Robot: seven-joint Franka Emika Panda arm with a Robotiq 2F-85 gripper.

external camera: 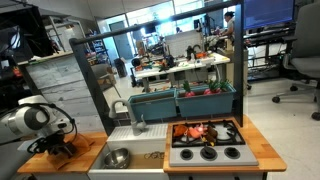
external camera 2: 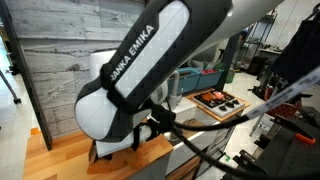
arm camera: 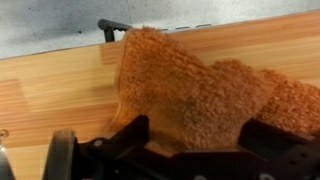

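Note:
An orange-brown cloth [arm camera: 195,95] lies rumpled on the wooden counter [arm camera: 60,98], filling the middle and right of the wrist view. My gripper is low over the cloth, its dark fingers [arm camera: 130,137] apart at the bottom of the wrist view. Cloth shows between those fingers, but whether they touch it is hard to tell. In exterior view 1 the gripper [external camera: 62,148] is down at the left end of the counter. The arm covers most of the cloth in exterior view 2.
Right of the cloth are a metal sink bowl [external camera: 117,159] and a faucet [external camera: 135,118]. A stove [external camera: 209,148] with colourful items on it stands farther right. Blue bins [external camera: 205,103] line the back. A dark post [external camera: 92,85] rises behind the arm.

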